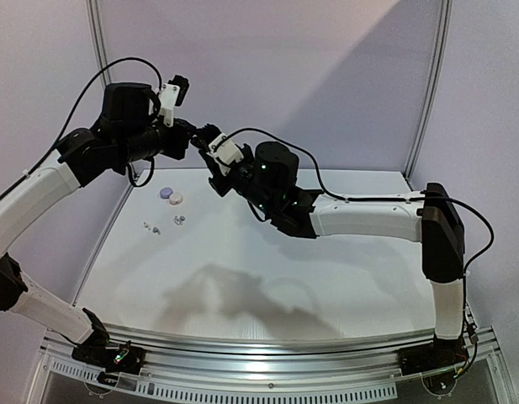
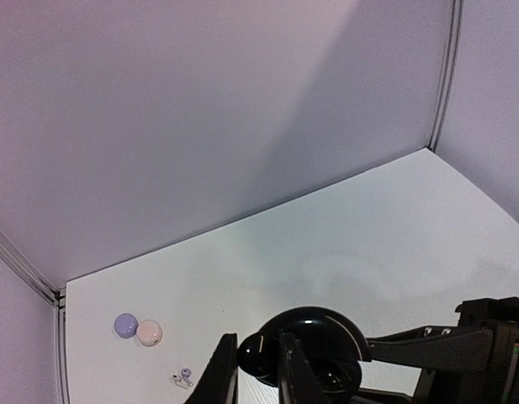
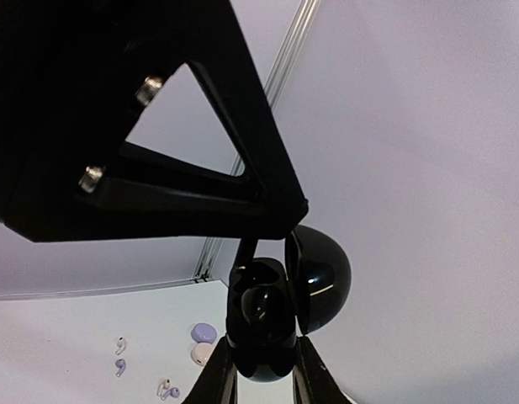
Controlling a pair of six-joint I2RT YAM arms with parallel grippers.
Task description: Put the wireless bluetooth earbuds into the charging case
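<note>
The black charging case hangs in the air with its lid (image 3: 324, 278) open; my right gripper is shut on its base (image 3: 261, 324). A glossy black earbud (image 2: 255, 356) is pinched between the fingers of my left gripper, which is shut on it. In the left wrist view the earbud overlaps the left side of the open case (image 2: 347, 332). The right wrist view has the left fingers over the base, beside the lid. Whether the earbud touches its slot is hidden. From above, both gripper tips meet.
On the white table (image 1: 242, 295) below lie a purple case (image 1: 166, 193) and a pale pink case (image 1: 176, 199). Near them are several small loose earbuds (image 1: 179, 220). The rest of the tabletop is clear.
</note>
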